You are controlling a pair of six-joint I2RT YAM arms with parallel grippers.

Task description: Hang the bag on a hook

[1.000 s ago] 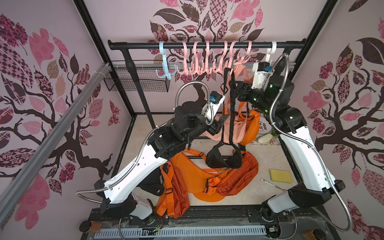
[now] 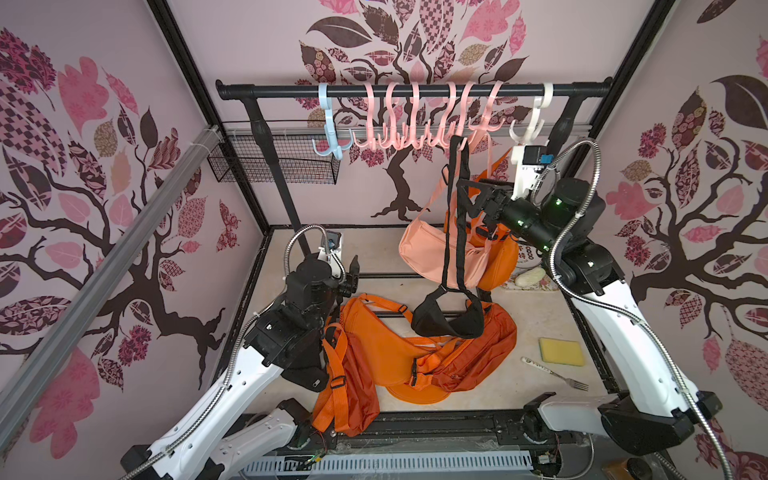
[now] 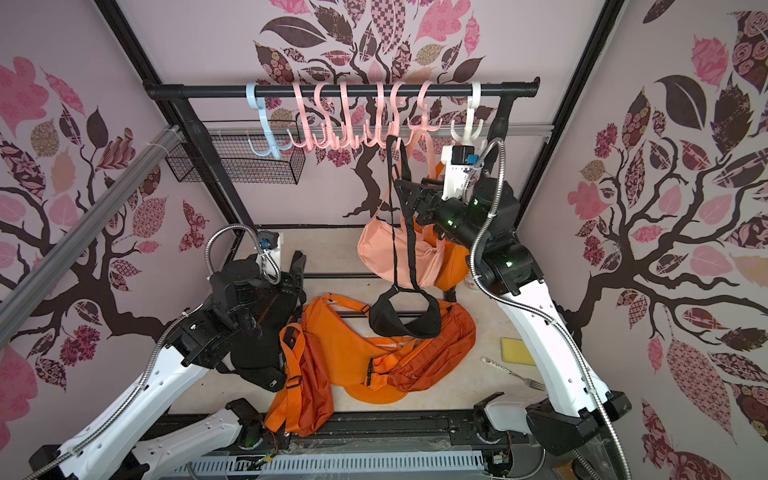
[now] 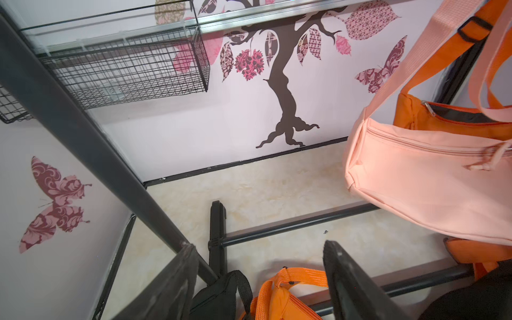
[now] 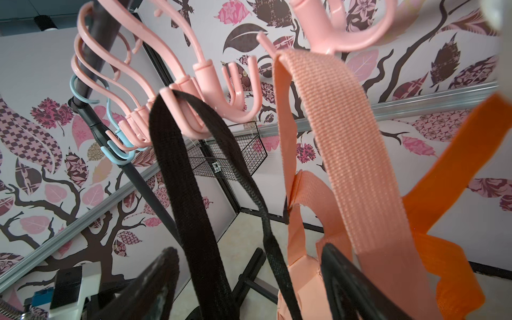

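A black bag [image 2: 448, 322] hangs low on long straps [image 5: 184, 202] looped over a pink hook [image 5: 186, 120]. A pink bag [image 4: 426, 181] and an orange one [image 4: 453, 122] hang behind it. My right gripper is open beside the straps, with black and pink straps in view between and above its fingers. My left gripper is open at lower left above the bags on the floor, holding nothing.
More pink hooks, a blue one [image 2: 328, 136] and a white one line the rail [image 2: 288, 91]. Orange bags [image 3: 416, 360], a sponge [image 2: 560, 350] and a fork lie on the floor. A wire basket [image 4: 133, 69] is behind the left post.
My left arm has swung down and left, away from the hanging bags. My right gripper has shifted slightly near the straps.
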